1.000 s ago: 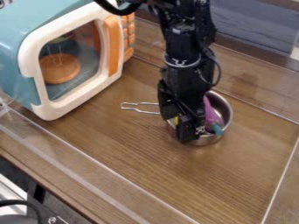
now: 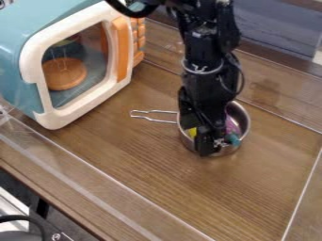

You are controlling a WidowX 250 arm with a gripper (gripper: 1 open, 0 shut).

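The black gripper (image 2: 206, 137) points down into a small steel pot (image 2: 239, 122) with a wire handle (image 2: 151, 115) toward the left. A yellow item shows at the pot's left inside, and pink and teal items lie at its right, partly behind the gripper. The fingertips are dark and overlap the contents, so what is between them is hidden.
A toy microwave (image 2: 32, 75) in teal, white and orange stands at the upper left, with a round brown plate behind its clear door. The wooden counter (image 2: 164, 188) is clear in front of the pot. A wall runs along the back.
Over the last second the gripper has shifted slightly within the pot, uncovering more of the yellow item and covering part of the pink one. The microwave and pot look unmoved.
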